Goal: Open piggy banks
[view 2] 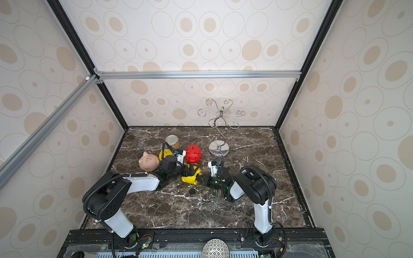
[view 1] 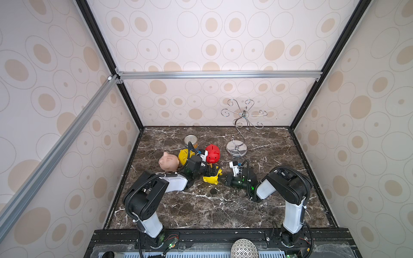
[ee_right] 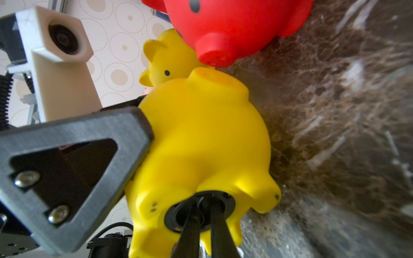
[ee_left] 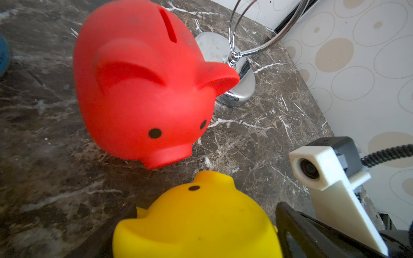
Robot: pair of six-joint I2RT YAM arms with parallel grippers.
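Observation:
A yellow piggy bank [ee_right: 202, 129] lies tipped, its underside with a round black opening [ee_right: 176, 215] facing my right gripper [view 1: 228, 179]. My left gripper has its fingers open on either side of this bank's body. My right gripper is shut, its narrow fingertips at the opening; whether anything thin is between them cannot be seen. Behind stands a red piggy bank [ee_left: 137, 86]. A second yellow bank [ee_right: 172, 60] and a pink one [view 1: 167, 161] stand to the left.
A chrome wire stand [view 1: 235, 150] is at the back right, and a can [view 2: 172, 140] at the back left. A small dark disc [view 2: 191, 191] lies on the marble top in front of the tipped bank. The front of the top is mostly clear.

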